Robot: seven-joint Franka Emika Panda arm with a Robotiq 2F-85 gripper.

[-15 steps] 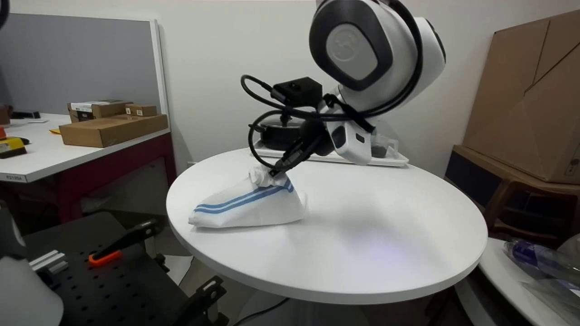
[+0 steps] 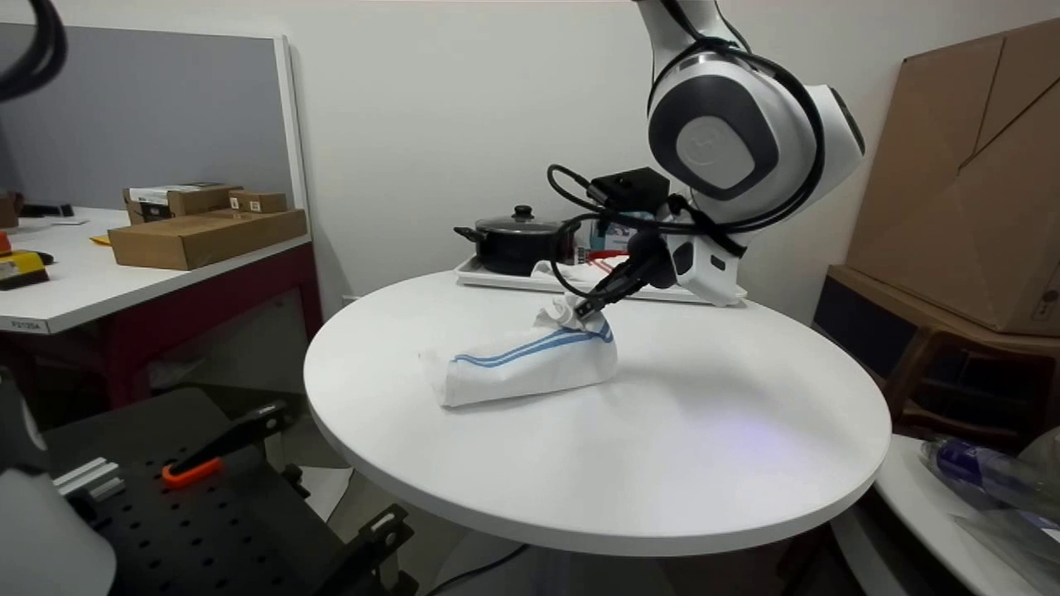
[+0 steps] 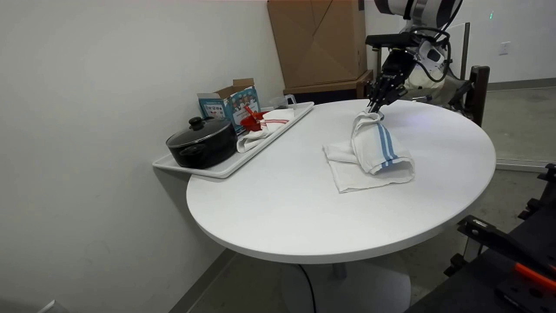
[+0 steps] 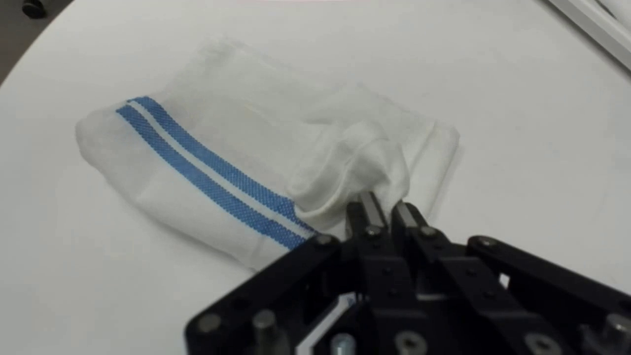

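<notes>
A white cloth with two blue stripes [image 2: 532,369] lies folded over itself on the round white table [image 2: 696,477]. My gripper is shut on a bunched part of this cloth [image 4: 254,124], near one edge, and holds that part a little above the tabletop. Seen from exterior view 2, the gripper [image 3: 374,109] comes down at a slant from the far right; the striped layer of the cloth [image 3: 383,146] rises to its fingertips while the lower layer rests flat. The bunched fabric hides the very tips.
Along the table's wall side stands a white tray [image 3: 234,166] with a lidded black pot [image 3: 202,143], an open blue box [image 3: 232,107], a red item [image 3: 253,122] and a red-striped cloth [image 3: 271,124]. Much of the tabletop around the cloth is bare.
The gripper and the held cloth have moved right across the table in exterior view 1, slightly toward the back. The cloth's left end has shifted right, away from the table's left edge.
</notes>
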